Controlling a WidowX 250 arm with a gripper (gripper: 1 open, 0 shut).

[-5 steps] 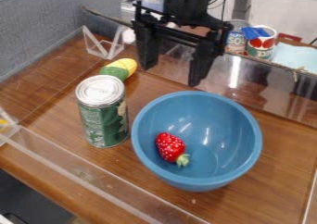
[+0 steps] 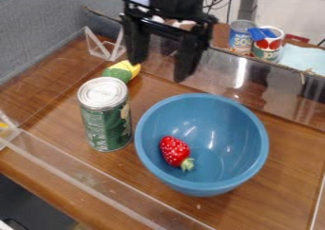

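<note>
My black gripper (image 2: 162, 46) hangs at the top middle, above and behind a blue bowl (image 2: 238, 158), its two fingers spread apart with nothing seen between them. A red strawberry (image 2: 176, 150) lies in the bowl. A green can (image 2: 105, 120) stands left of the bowl. Behind the can lies a yellow-green object (image 2: 122, 71), small and partly hidden.
A clear plastic barrier (image 2: 235, 82) runs behind the bowl. Cans (image 2: 267, 47) and a light blue cloth (image 2: 303, 59) are at the back right. A clear plastic bracket (image 2: 105, 46) is at the back left. Bare wood (image 2: 45, 115) shows at the left.
My gripper has risen a little over the last second. The bowl, strawberry and can have not moved.
</note>
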